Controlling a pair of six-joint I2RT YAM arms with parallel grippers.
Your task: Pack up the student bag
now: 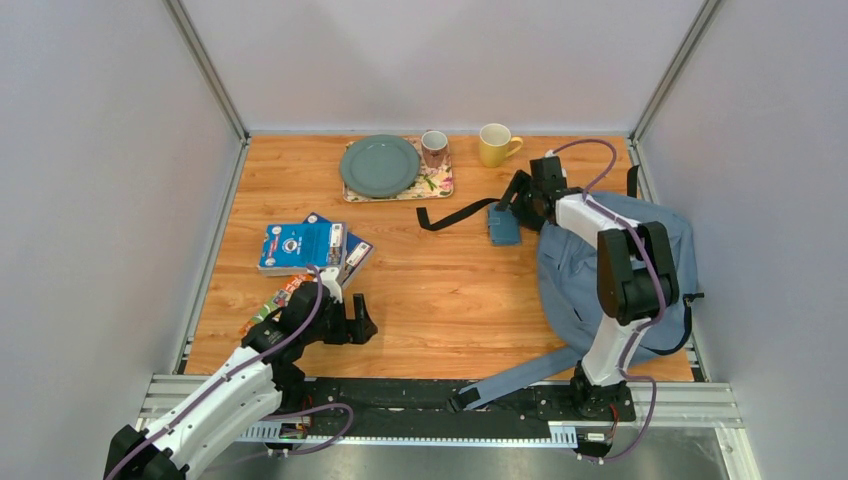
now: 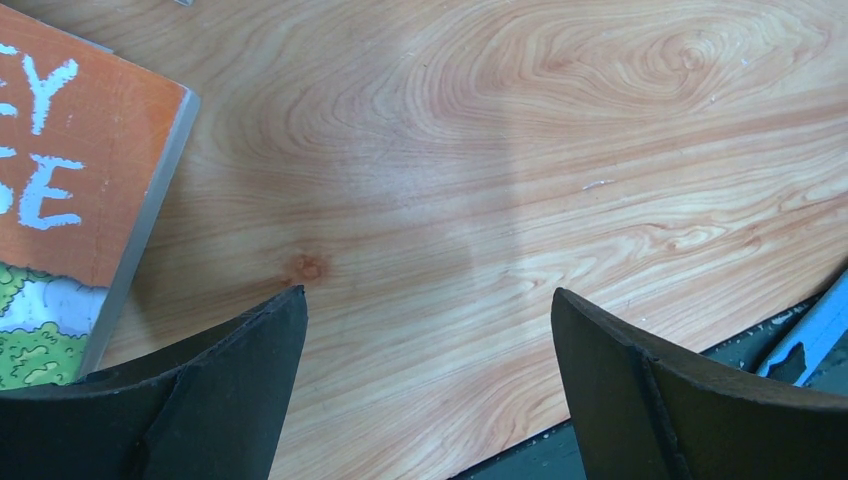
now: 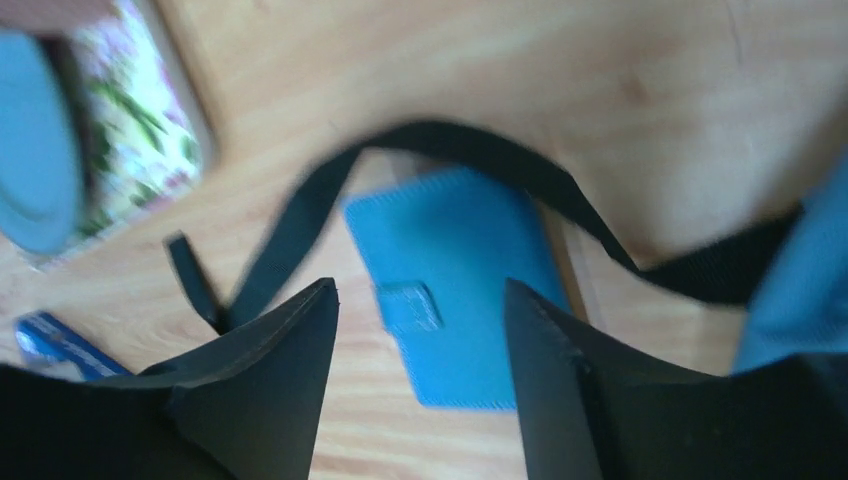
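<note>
A blue wallet-like case point(image 3: 455, 270) with a small clasp tab lies below my right gripper, whose fingers stand apart. Bare wood shows between the left finger and the case; the right finger overlaps its far edge. The black strap point(image 3: 450, 142) crosses the top of the case. From above, the case point(image 1: 504, 227) is left of the blue-grey bag point(image 1: 600, 280) on the right of the table. My left gripper is open over bare wood, right of an orange-and-green book point(image 2: 70, 150). In the top view, blue books point(image 1: 300, 246) lie stacked behind that gripper.
At the back, a tray point(image 1: 438, 187) carries a grey-green plate point(image 1: 380, 165) and a cup point(image 1: 434, 148). A yellow mug point(image 1: 494, 146) stands near the right gripper. The table's middle is clear. A bag strap point(image 1: 520, 374) reaches over the front edge.
</note>
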